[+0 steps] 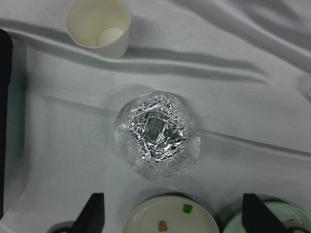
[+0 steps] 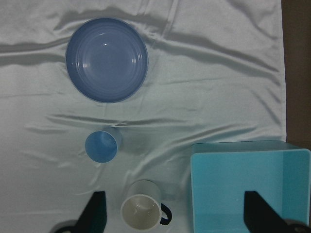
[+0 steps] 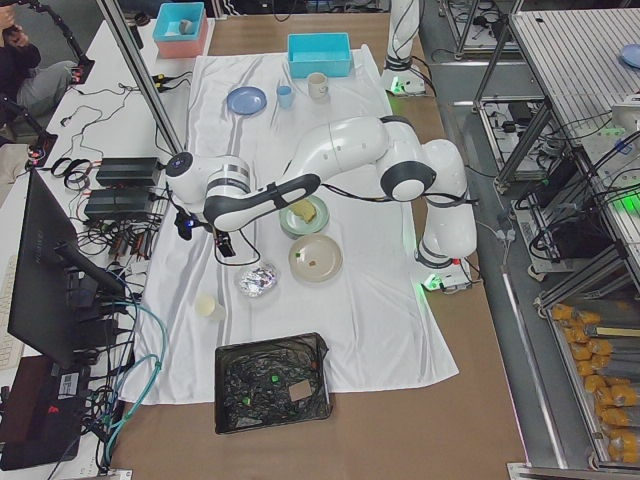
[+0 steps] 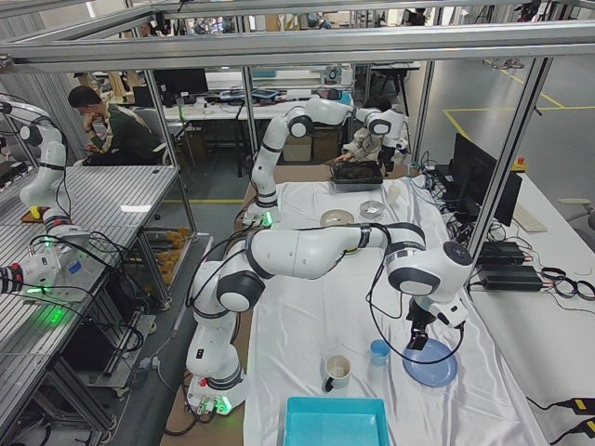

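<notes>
My left gripper hangs open over the cloth; below it in the left wrist view lie a crumpled foil dish [image 1: 156, 136], a white cup [image 1: 104, 39], a beige plate [image 1: 170, 216] with small green and brown bits, and a green plate [image 1: 272, 218]. My right gripper is open, empty, above a blue plate [image 2: 107, 60], a blue cup [image 2: 102, 145], a white mug [image 2: 141, 211] with a dark handle and a turquoise bin [image 2: 235, 184].
A black lined tray [image 3: 270, 385] stands at one end of the white cloth [image 3: 390, 330]. A monitor [image 3: 45, 270] and cables line the side. Much of the cloth is bare.
</notes>
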